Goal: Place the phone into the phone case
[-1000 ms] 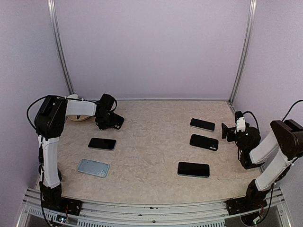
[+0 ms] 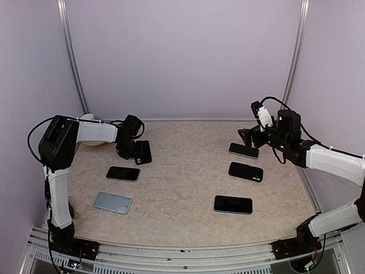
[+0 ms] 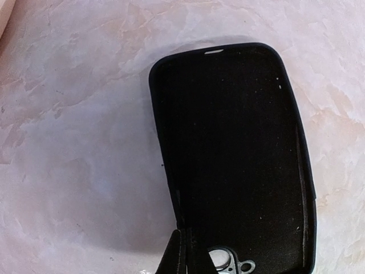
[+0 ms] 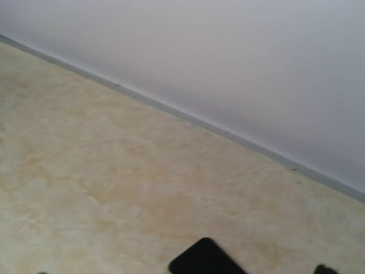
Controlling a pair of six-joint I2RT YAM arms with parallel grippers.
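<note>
A black phone case with a camera cutout lies at the left back of the table, also partly visible in the top view. My left gripper is shut at the case's lower left edge, by the cutout; whether anything thin is between its fingers is hidden. My right gripper is raised and open above a dark phone, which shows as a dark corner in the right wrist view.
A dark phone and pale blue case lie at left. A black item and another phone lie at right. A round container is behind the left arm. The table's middle is clear.
My right arm has risen and moved left over the back right phone. The case by my left gripper has turned slightly; that arm has barely moved.
</note>
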